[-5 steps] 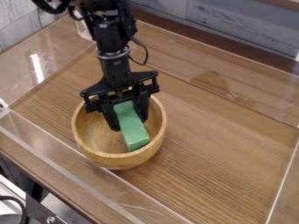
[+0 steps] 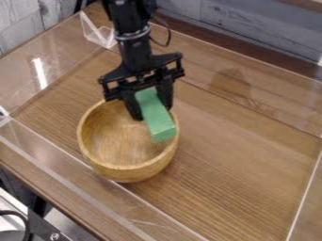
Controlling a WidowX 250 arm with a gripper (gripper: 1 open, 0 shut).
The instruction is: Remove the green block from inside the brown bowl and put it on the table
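Note:
The brown bowl point(image 2: 111, 155) stands on the wooden table at left of centre. Over its right rear rim, the long green block point(image 2: 156, 117) hangs tilted, its lower end above the bowl's right side. My black gripper point(image 2: 147, 92) is shut on the block's upper part, one finger to each side. The inside of the bowl looks empty.
Bare table point(image 2: 239, 141) stretches out to the right of the bowl. A tray rim or low edge point(image 2: 63, 155) runs along the left. A dark cable point(image 2: 18, 216) lies at the lower left corner.
The gripper and the green block have risen out of the bowl, moving up and a little to the right in the view. The bowl has stayed in place.

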